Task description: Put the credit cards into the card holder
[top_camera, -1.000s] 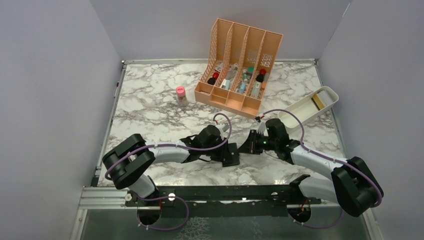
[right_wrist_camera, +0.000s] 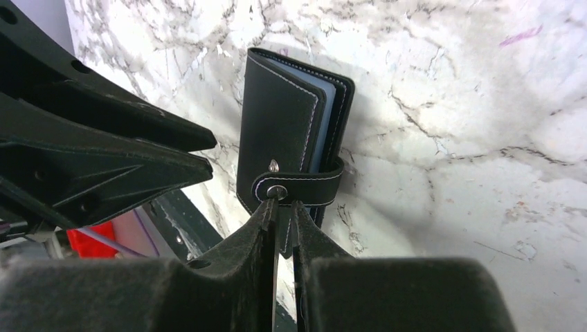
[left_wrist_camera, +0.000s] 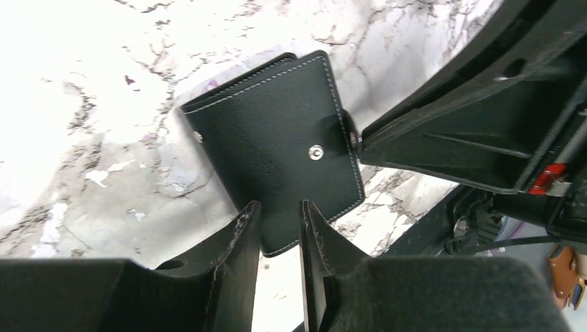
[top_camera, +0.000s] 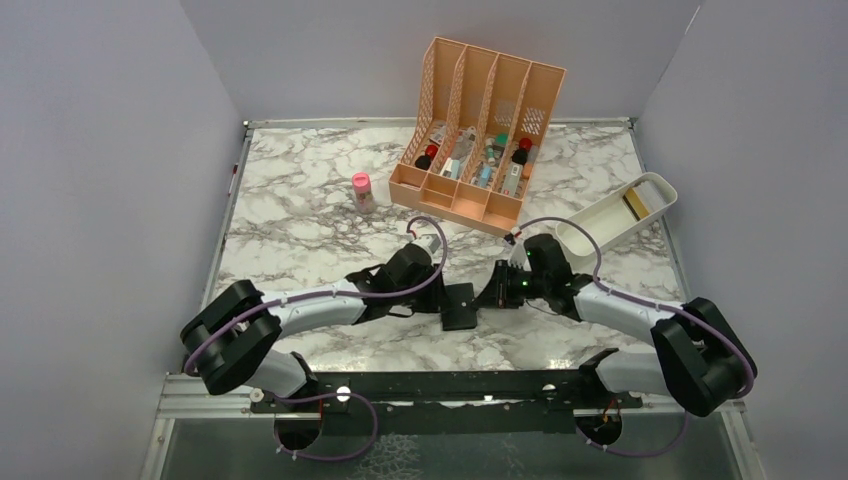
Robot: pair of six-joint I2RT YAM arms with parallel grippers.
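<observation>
A black leather card holder (top_camera: 459,306) with white stitching lies on the table between both grippers; in the right wrist view its strap (right_wrist_camera: 311,185) with a snap and a pale insert (right_wrist_camera: 320,124) show. My right gripper is shut on the strap at the snap. My left gripper hovers at the holder's lower edge in its wrist view, fingertips slightly parted, part open, with nothing seen held between them. No separate credit cards can be made out for certain.
A peach divided organiser (top_camera: 456,200) with small items stands at the back, a pink-lidded jar (top_camera: 363,195) to its left. A white tray (top_camera: 598,230) with a yellow item lies at the right. The table's left part is clear.
My left gripper has moved left, uncovering more of the card holder. My right arm has shifted slightly, its gripper staying beside the holder.
</observation>
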